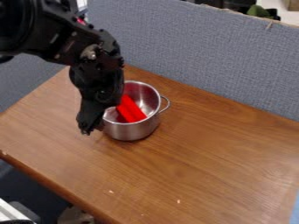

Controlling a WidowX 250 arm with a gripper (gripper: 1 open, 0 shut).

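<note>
A steel pot (135,128) with a looped handle at its right stands on the wooden table (216,162). A red object (129,110) lies inside it, tilted against the wall. My black gripper (91,118) hangs at the pot's left side, its tip low beside the rim and partly over the pot. Its fingers are dark and overlap one another in this view, so their opening is hard to make out.
The table is bare to the right and in front of the pot. A grey padded partition (205,61) runs along the back. The table's near left edge drops off to a dark area.
</note>
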